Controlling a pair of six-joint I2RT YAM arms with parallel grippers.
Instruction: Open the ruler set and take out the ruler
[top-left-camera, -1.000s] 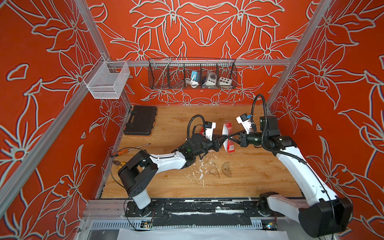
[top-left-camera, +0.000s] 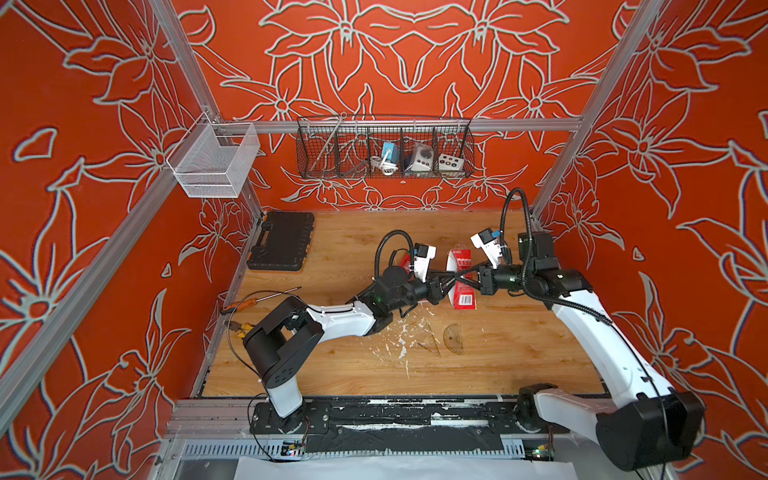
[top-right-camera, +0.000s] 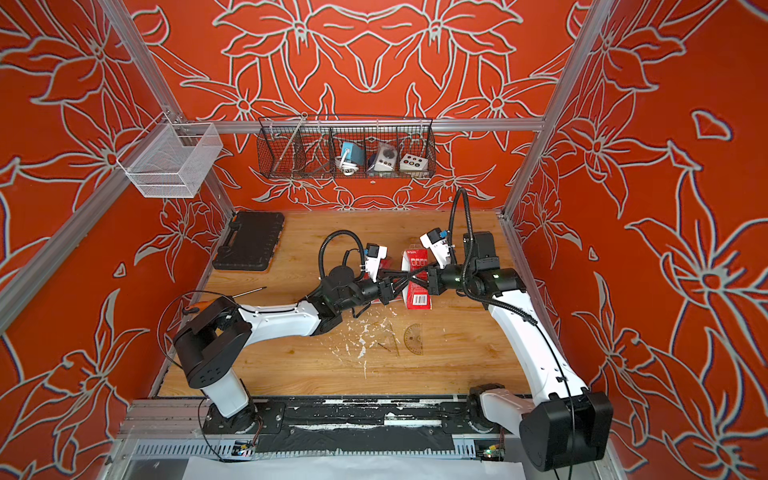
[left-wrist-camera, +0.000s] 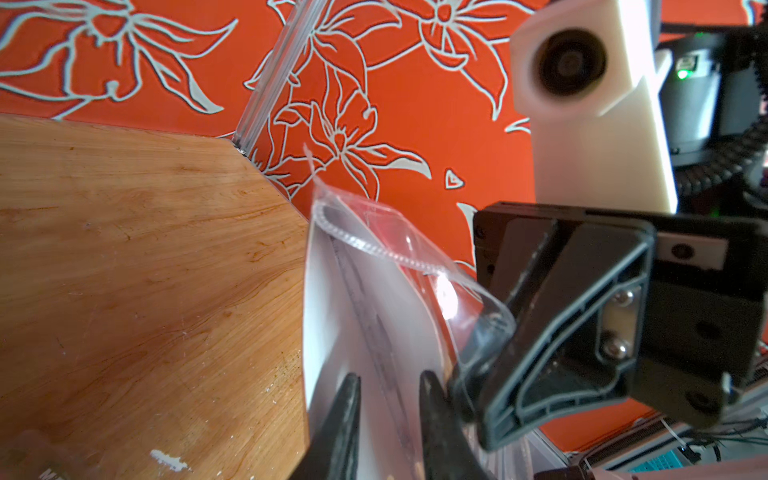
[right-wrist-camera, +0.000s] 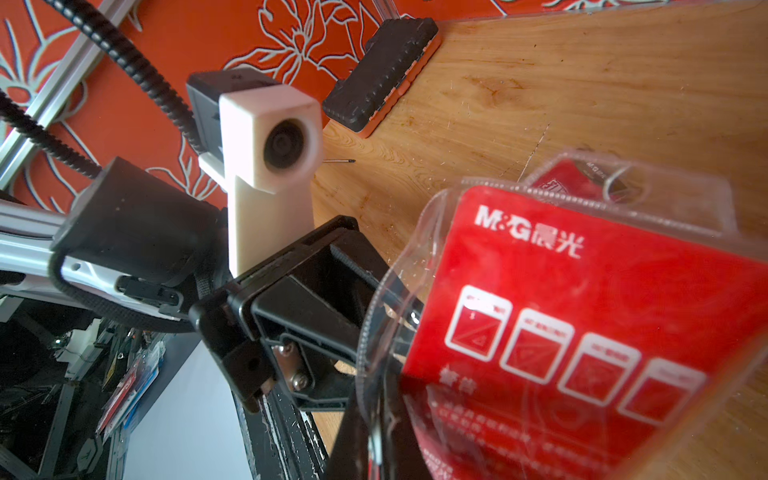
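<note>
The ruler set's red M&G pouch (right-wrist-camera: 544, 304) of clear plastic is held up between my two grippers above the table. My right gripper is shut with the edge of the clear plastic pinched between its fingers. From the left, my left gripper reaches to the pouch, its fingers (left-wrist-camera: 344, 424) standing apart in front of the white inner side (left-wrist-camera: 368, 320). The pouch's upper edge gapes in the left wrist view. A clear triangle (top-left-camera: 429, 340) and a clear protractor (top-left-camera: 453, 339) lie on the table nearer the front.
White scraps (top-left-camera: 396, 340) litter the wood below my left arm. Another red package (right-wrist-camera: 564, 180) lies behind the pouch, partly hidden. A black case (top-left-camera: 280, 240) stands at the back left; a screwdriver (top-left-camera: 248, 303) lies at the left. Free wood spans the back and right front.
The pouch has swung and spread, showing more of its red face and barcode to the top left view. My left gripper has shifted slightly right; the right arm looks still.
</note>
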